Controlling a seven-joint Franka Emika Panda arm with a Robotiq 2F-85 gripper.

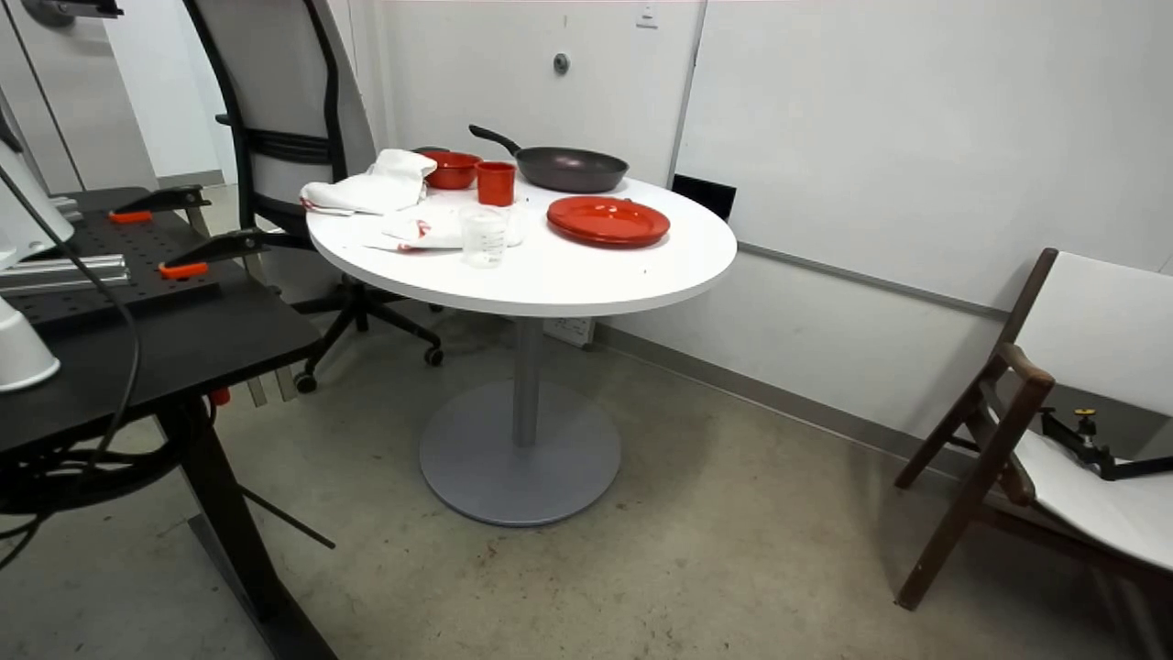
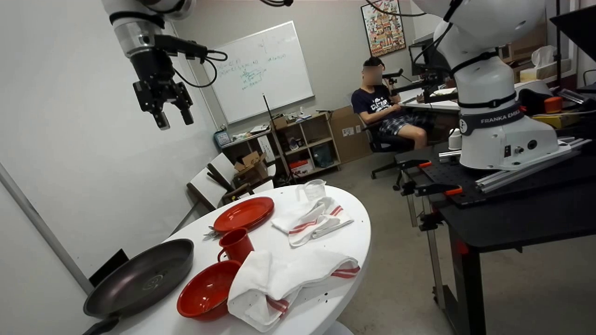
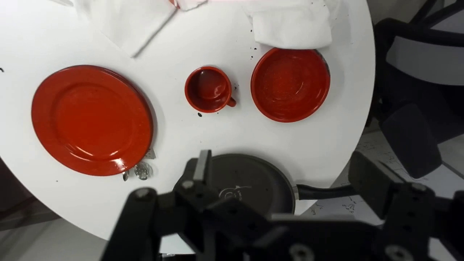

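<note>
High above the round white table (image 2: 346, 215), my gripper (image 2: 174, 118) hangs open, a clear gap between its fingers. It touches nothing. The wrist view shows the two fingers (image 3: 201, 167) far apart, with the dark frying pan (image 3: 261, 182) and its black handle (image 3: 328, 191) below. A red mug (image 3: 208, 89), a red bowl (image 3: 290, 85) and stacked red plates (image 3: 91, 119) lie on the table. White towels (image 2: 310, 220) with red stripes are there too, one partly over the bowl. The gripper is out of exterior view 1.
Near the table's edge stands a clear measuring cup (image 1: 484, 236). Metal utensils (image 3: 142, 170) poke out beside the plates. An office chair (image 1: 280, 121) is close behind the table. Above the table, the space around the gripper is free.
</note>
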